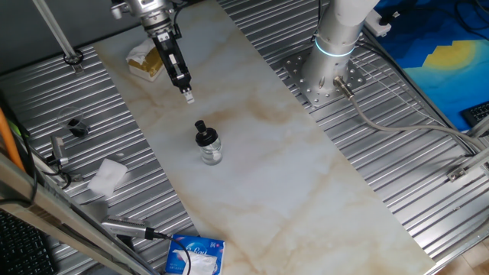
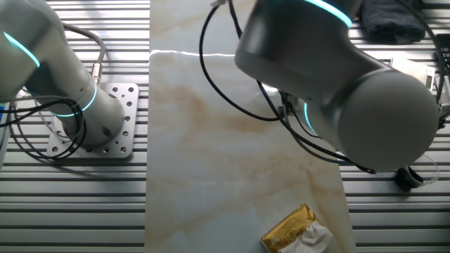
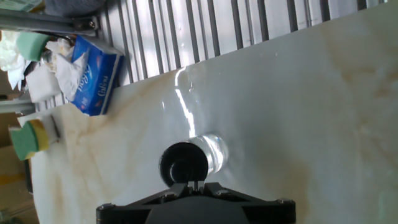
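A small clear glass bottle (image 1: pixel 211 151) with a black knobbed cap (image 1: pixel 205 137) stands upright on the marbled board (image 1: pixel 263 179). My gripper (image 1: pixel 189 97) hangs above the board, up and to the side of the bottle and apart from it, its fingers together and nothing visible between them. From the wrist, the bottle's black cap (image 3: pixel 181 165) appears just beyond the tips of the shut gripper, with the clear glass body (image 3: pixel 216 152) leaning off to the right. Exterior view 2 has the arm covering both gripper and bottle.
A gold tissue pack (image 1: pixel 147 61) lies on the board behind the gripper. At the other end is a blue tissue pack (image 1: pixel 195 254), with a sponge (image 3: pixel 28 140) near it in the wrist view. The arm's base (image 1: pixel 325 76) sits beside the board. Board around the bottle is clear.
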